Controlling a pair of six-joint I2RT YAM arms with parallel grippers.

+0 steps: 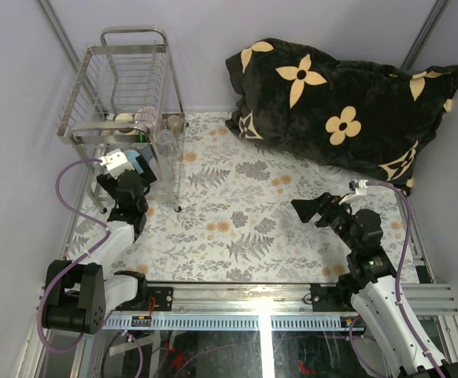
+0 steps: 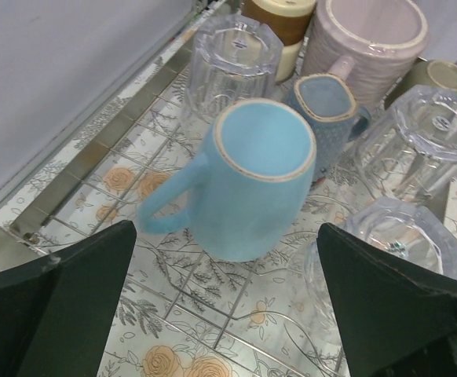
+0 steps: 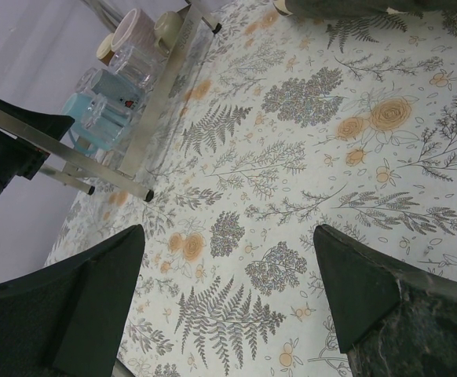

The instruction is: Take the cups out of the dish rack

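On the metal rack's lower tier, a light blue mug point(image 2: 244, 204) stands, handle to the left, framed by the open fingers of my left gripper, nothing held. Around it are clear glasses point(image 2: 413, 137), a small blue-grey mug point(image 2: 323, 118), a pink mug point(image 2: 362, 43), a brown-and-cream cup point(image 2: 276, 20) and an olive cup point(image 2: 440, 78). In the top view the left gripper partly hides the cups. My right gripper stands open over the bare mat at the right, away from the rack point(image 1: 95, 94).
A dark flower-patterned cushion point(image 1: 347, 102) fills the back right. The patterned mat point(image 1: 237, 213) between the rack and my right arm is clear. Walls enclose the sides, and a metal rail point(image 1: 213, 291) runs along the front edge.
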